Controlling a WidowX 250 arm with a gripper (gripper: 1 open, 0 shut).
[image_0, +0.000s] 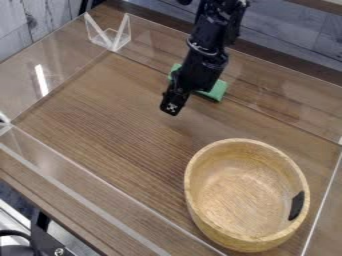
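The black gripper reaches down from the back centre over the wooden table, its fingers low beside a green object that lies partly behind it. Whether anything is between the fingertips is too small and dark to tell.
A round tan tub takes up the lower right of the table. The middle and left of the tabletop are bare. A clear plastic piece sits at the back left edge.
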